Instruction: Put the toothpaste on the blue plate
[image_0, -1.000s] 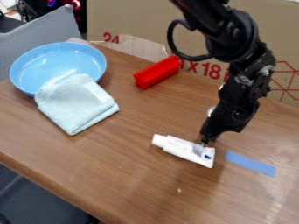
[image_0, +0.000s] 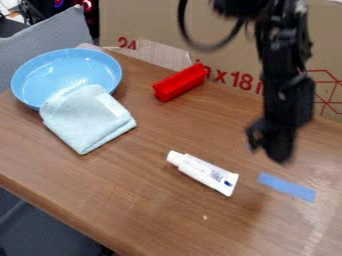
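The toothpaste, a white tube (image_0: 203, 172), lies on the wooden table near the front middle. At the far left is the blue plate (image_0: 64, 74), with a pale folded cloth partly over its near side. My black gripper (image_0: 277, 145) is blurred, up and to the right of the tube and apart from it. Its fingers cannot be made out well enough to tell whether they are open or shut.
A pale folded cloth (image_0: 87, 118) lies against the plate's near side. The red box (image_0: 182, 82) sits at the back middle, before a cardboard wall (image_0: 160, 25). A flat blue strip (image_0: 286, 187) lies right of the tube. The table between the tube and the red box is clear.
My gripper was at the tube's right end; it has since moved up and to the right, away from it. The tube has shifted slightly to the left and stays on the table.
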